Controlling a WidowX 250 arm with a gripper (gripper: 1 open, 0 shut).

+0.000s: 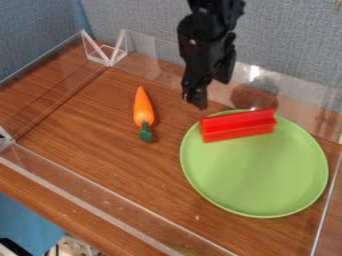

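My black gripper hangs open at the top centre, above the wooden table between an orange carrot and a green plate. Nothing shows between its fingers. The carrot lies on the table with its green top toward the front. A red rectangular block rests on the back part of the plate.
A clear plastic rim runs around the table. Clear plastic braces stand at the back left corner and left edge. The middle and left of the table are mostly bare.
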